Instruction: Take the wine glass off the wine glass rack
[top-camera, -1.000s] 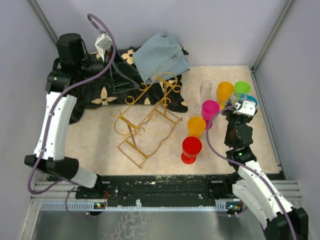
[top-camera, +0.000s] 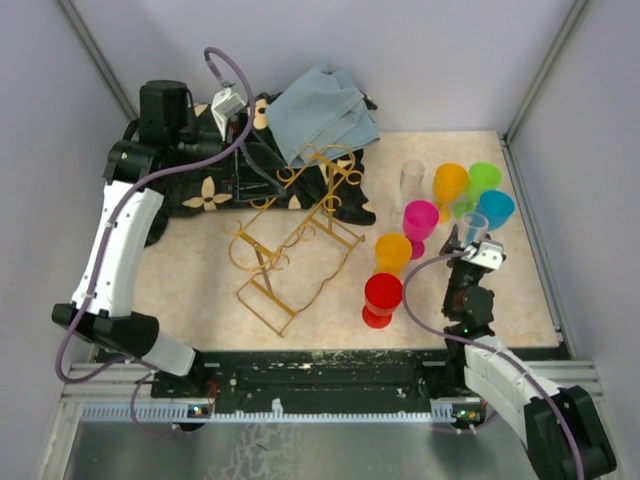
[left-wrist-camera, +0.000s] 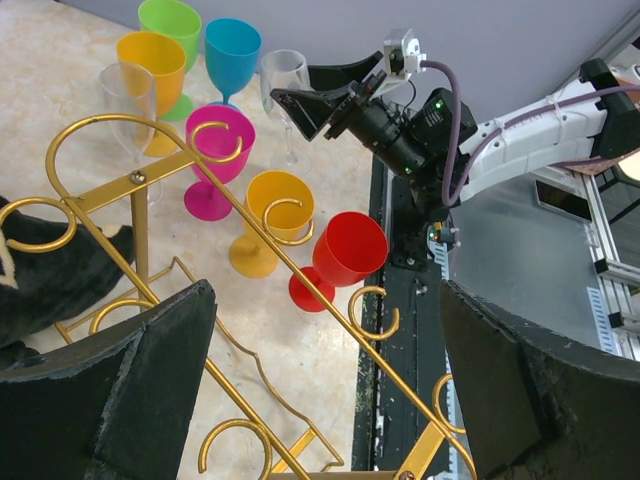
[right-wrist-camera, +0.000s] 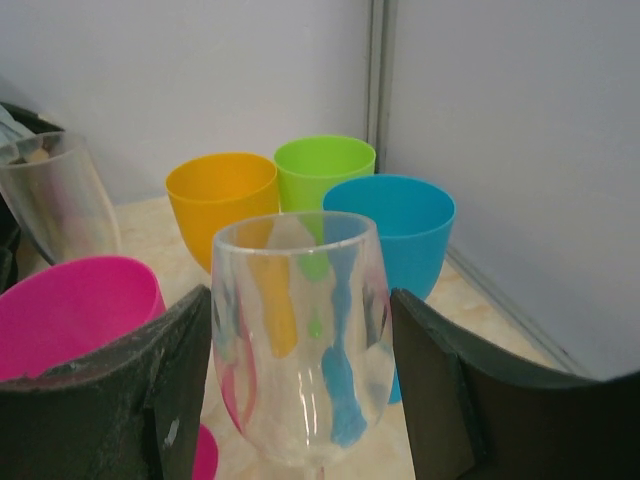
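Note:
The gold wire rack (top-camera: 268, 255) stands mid-table, with no glass on it. Above its back left part my left gripper (top-camera: 262, 190) stands open; in the left wrist view its fingers (left-wrist-camera: 150, 370) are wide apart over the rack, with nothing between them. On the right side, a clear wine glass (right-wrist-camera: 300, 350) stands upright between the fingers of my right gripper. They lie close along both sides of its bowl; whether they press on it cannot be made out. The left wrist view shows this clear glass (left-wrist-camera: 284, 85) with its foot at the table.
Around the right gripper stand a magenta glass (top-camera: 420, 218), blue glass (top-camera: 496, 207), green glass (top-camera: 484, 176), two orange glasses, a red glass (top-camera: 383, 293) and another clear glass (top-camera: 411, 180). Dark cloth and a folded blue cloth (top-camera: 320, 110) lie at the back.
The right gripper and the clear glass have come toward the front of the table, away from the green and blue glasses. My left gripper has shifted slightly right and forward.

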